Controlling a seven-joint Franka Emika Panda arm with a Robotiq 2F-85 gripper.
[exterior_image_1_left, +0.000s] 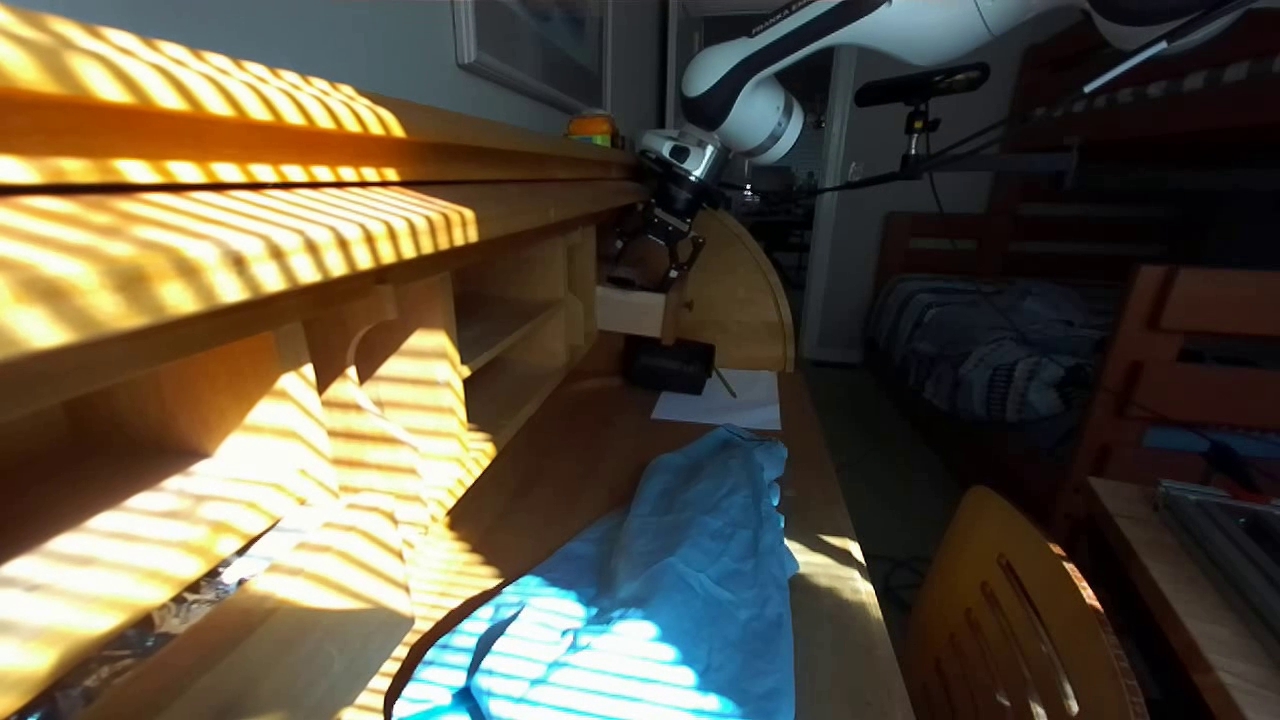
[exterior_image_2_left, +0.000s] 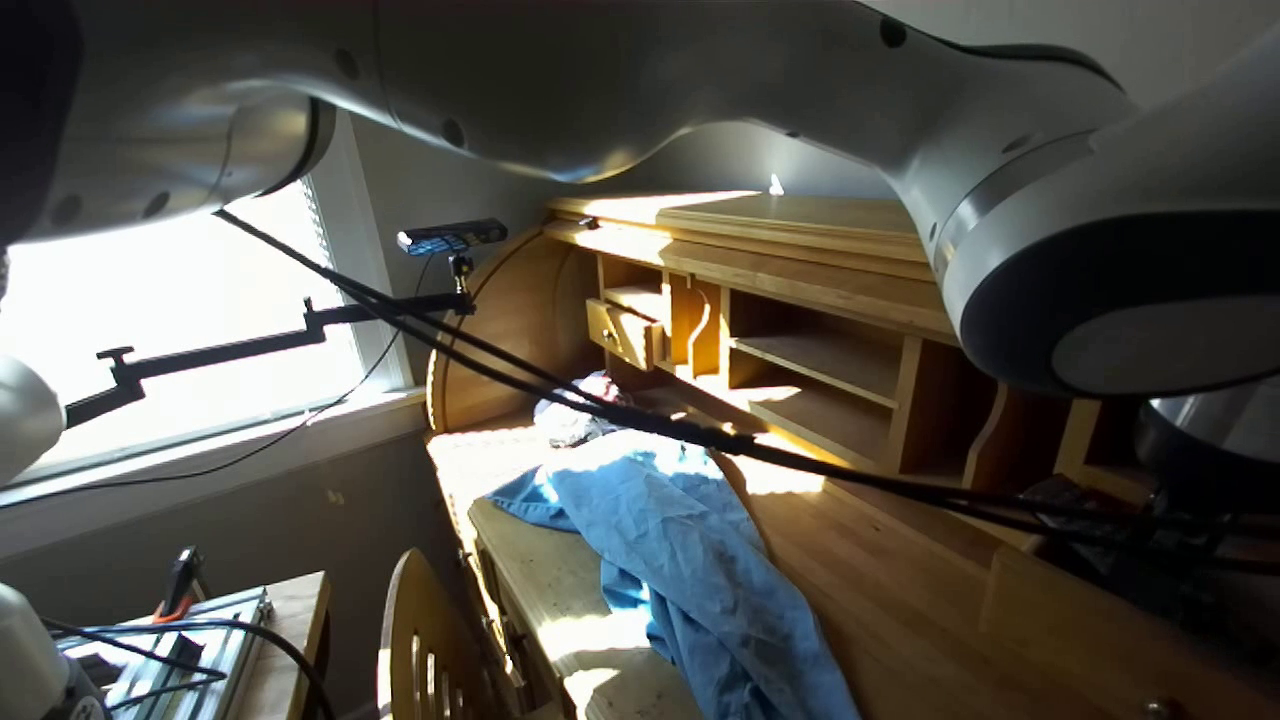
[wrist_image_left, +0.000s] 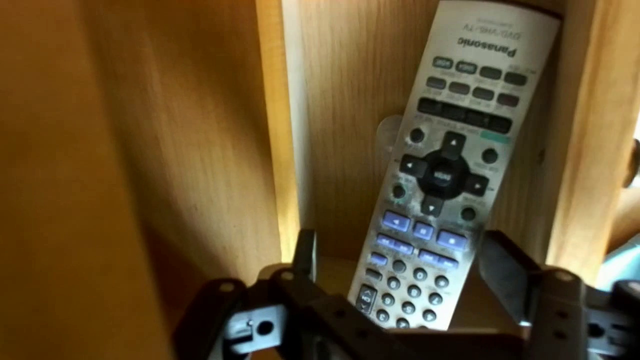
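A silver Panasonic remote (wrist_image_left: 441, 174) lies at a slant in a small pulled-out wooden drawer (exterior_image_1_left: 630, 311), its buttons facing the wrist camera. My gripper stands open at the drawer, one finger to each side of the remote's number-key end. Some room shows between the left finger and the remote; the right finger (wrist_image_left: 504, 270) is close to its edge, and contact there I cannot tell. In exterior view 1 my gripper (exterior_image_1_left: 657, 266) is over the drawer, and the remote is not discernible there.
The drawer's front panel stands right of the remote. Below the drawer sit a black box (exterior_image_1_left: 669, 365) and white paper (exterior_image_1_left: 722, 401). Blue cloth (exterior_image_1_left: 708, 516) covers much of the desk. Cubby shelves (exterior_image_1_left: 516, 324) line the back.
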